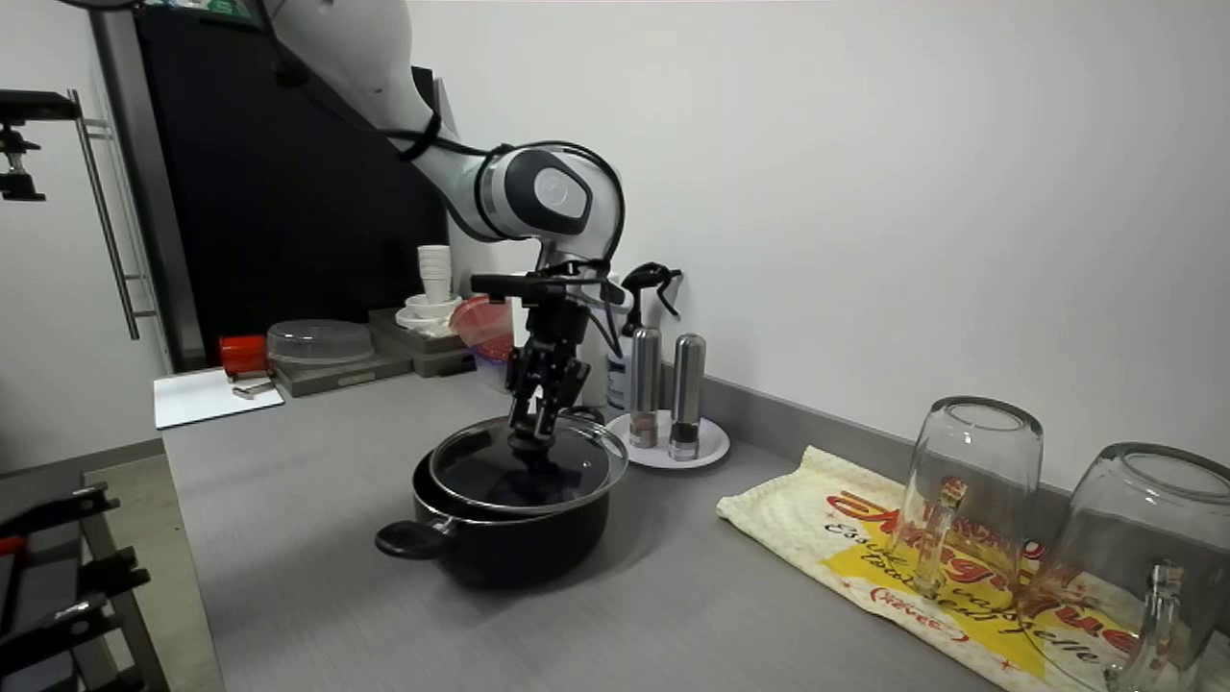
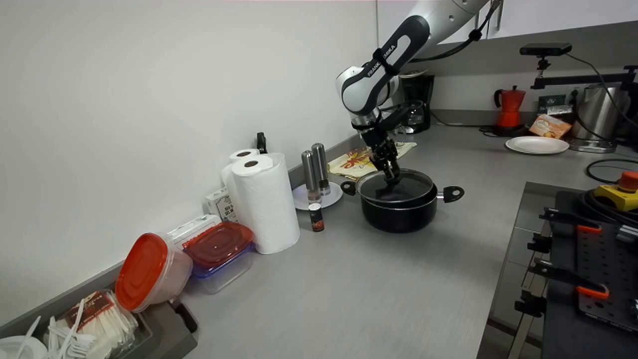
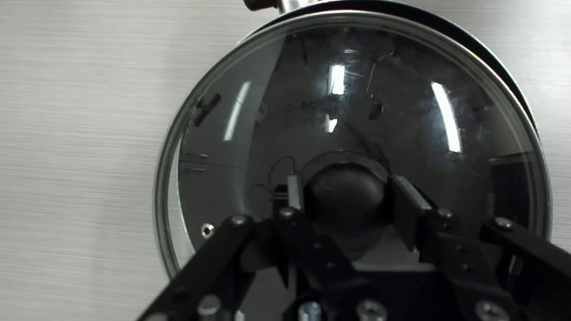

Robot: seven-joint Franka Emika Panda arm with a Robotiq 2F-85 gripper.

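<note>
A black pot [image 1: 525, 559] stands on the counter, with its round glass lid [image 1: 473, 452] over it. The lid sits off-centre and looks tilted, leaving a dark crescent of the pot's opening uncovered in exterior view 1. My gripper points down at the lid's middle, its fingers [image 3: 409, 200] on either side of the black knob [image 3: 345, 190]. The pads are very close to the knob; whether both press on it does not show clearly. In exterior view 2, the gripper [image 2: 392, 179] is low over the lid [image 2: 412, 179], and its fingertips are hard to make out.
A white plate [image 1: 717, 448] with two metal mills [image 1: 687, 398] stands behind the pot near the wall. Upturned glass mugs [image 1: 974, 496] rest on a printed cloth [image 1: 778, 507]. Paper towel rolls [image 2: 266, 203] and plastic tubs [image 2: 218, 245] line the wall. The front counter is clear.
</note>
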